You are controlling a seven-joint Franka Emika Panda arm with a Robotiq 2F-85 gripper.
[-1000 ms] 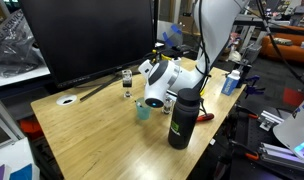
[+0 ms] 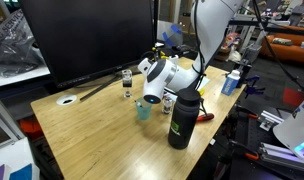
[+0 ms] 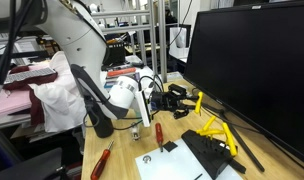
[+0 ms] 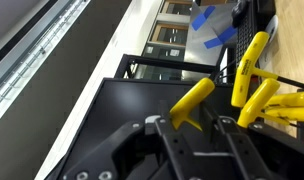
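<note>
In the wrist view a yellow handle (image 4: 192,103) sits between the fingertips of my gripper, which is shut on it. Beyond it on the right are more yellow handles (image 4: 249,68), over the table. From the second exterior side, my gripper (image 3: 189,104) points toward the big monitor, with the held yellow handle (image 3: 199,103) upright at its tip. Several yellow-handled tools (image 3: 218,133) stand below and to the right of it, apart from the held one. The white arm hides much of the gripper in the first exterior view.
A big black monitor (image 3: 260,75) stands close beyond the gripper. A black bottle (image 2: 182,122) and a teal cup (image 2: 144,111) are near the arm. Red-handled tools (image 3: 103,160), a white sheet (image 3: 172,164) and a black rack (image 3: 206,152) lie around. The left tabletop (image 2: 92,130) is bare.
The arm's upper links have shifted slightly to the left in the first exterior view. Objects on the table look unmoved.
</note>
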